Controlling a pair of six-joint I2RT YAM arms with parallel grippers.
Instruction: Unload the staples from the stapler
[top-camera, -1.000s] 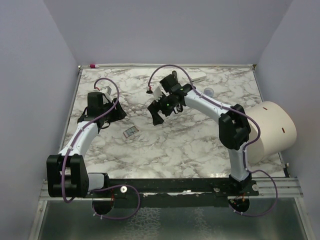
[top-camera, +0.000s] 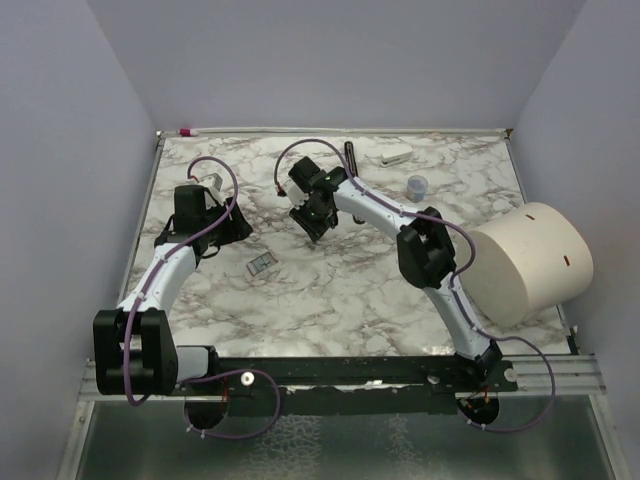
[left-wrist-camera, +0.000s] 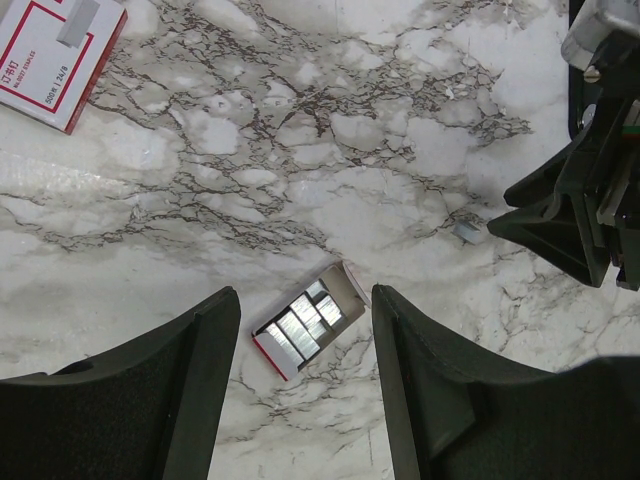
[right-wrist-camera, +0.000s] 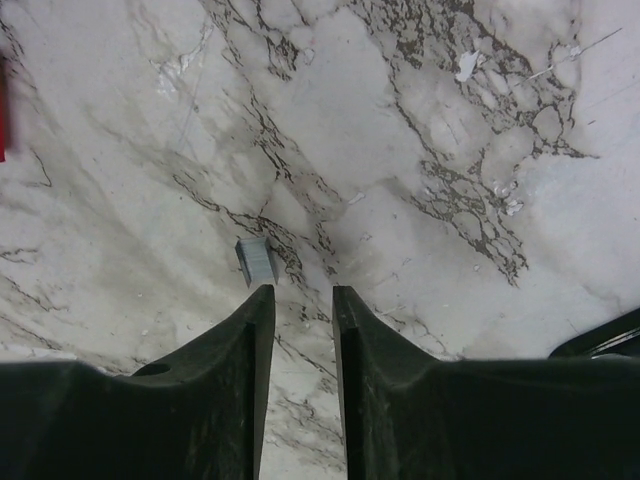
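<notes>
A small grey strip of staples lies loose on the marble table, just beyond the fingertips of my right gripper; in the left wrist view that gripper stands at the right beside the strip (left-wrist-camera: 468, 231). The right fingers are part open with only a narrow gap and nothing seen between them. An open tray of staples (left-wrist-camera: 300, 330) sits below my left gripper, whose fingers are apart and empty. Black stapler-like bodies (top-camera: 348, 158) stand behind the right arm, partly hidden.
A red-and-white staple box (left-wrist-camera: 55, 55) lies at the left wrist view's top left. A white item (top-camera: 396, 157) and a clear cup (top-camera: 417, 185) are at the back right; a large white cylinder (top-camera: 530, 265) takes the right side. The front middle is clear.
My right arm has shifted leftward across the table, with its gripper turning slightly around the middle. My left arm has stayed still.
</notes>
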